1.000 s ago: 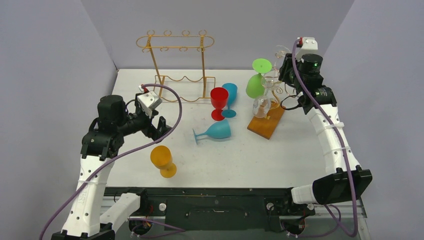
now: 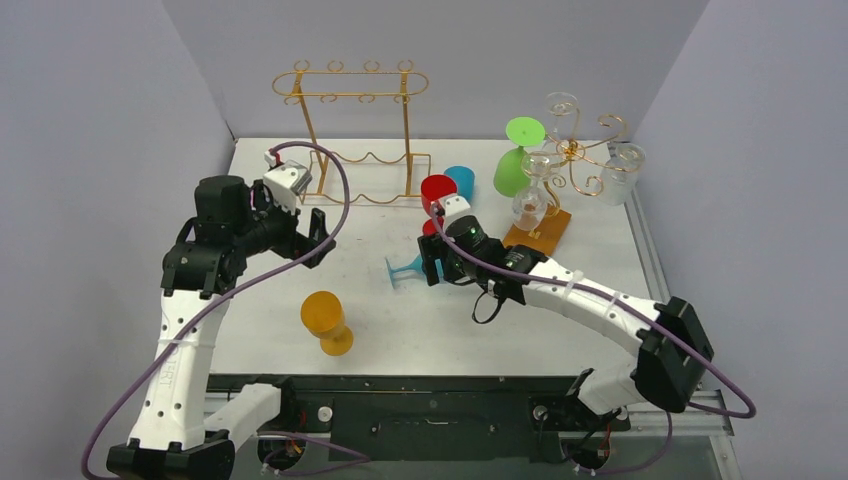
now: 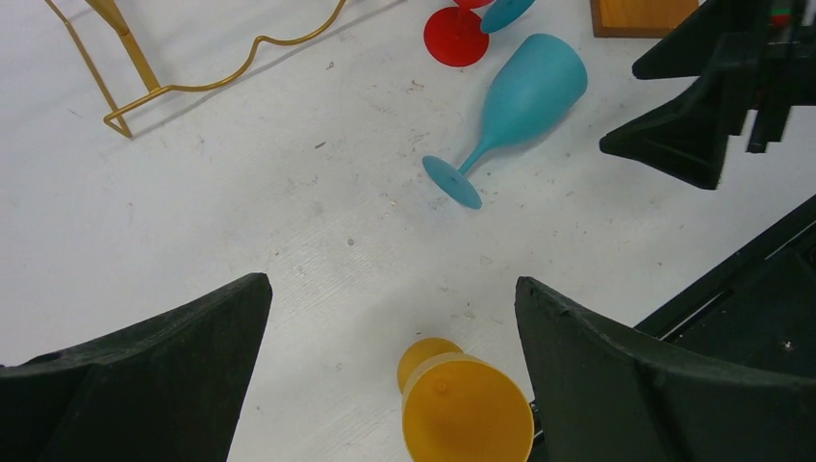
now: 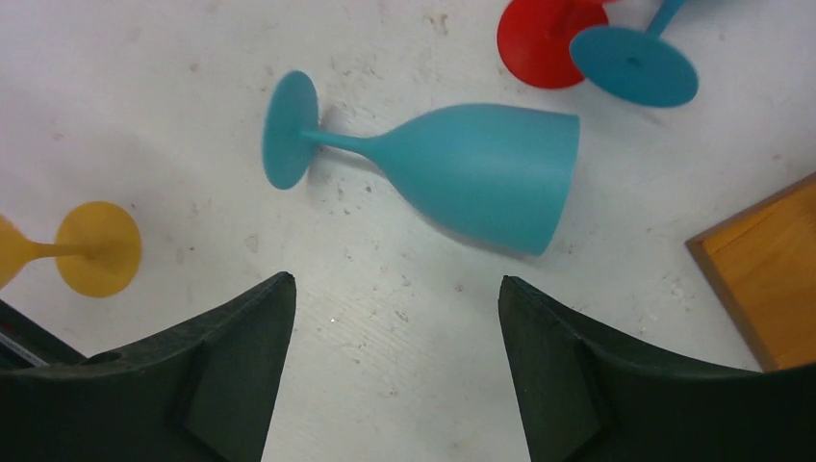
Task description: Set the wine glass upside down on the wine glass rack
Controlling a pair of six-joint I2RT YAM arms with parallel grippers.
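Observation:
A blue wine glass lies on its side on the table, its bowl partly hidden by the right arm in the top view. Above it hangs my right gripper, open and empty. My left gripper is open too, over the table's left half, with an orange glass standing upright close to it in the left wrist view. The gold glass rack at the right back, on a wooden base, carries several upside-down glasses, among them a green glass and clear ones.
Behind the right gripper stand a red glass and another blue glass. A second gold wire rack, empty, stands at the back left. The table's front right is clear.
My right gripper has come from the right-hand rack, left and forward, to above the lying blue glass. The left arm has shifted only slightly.

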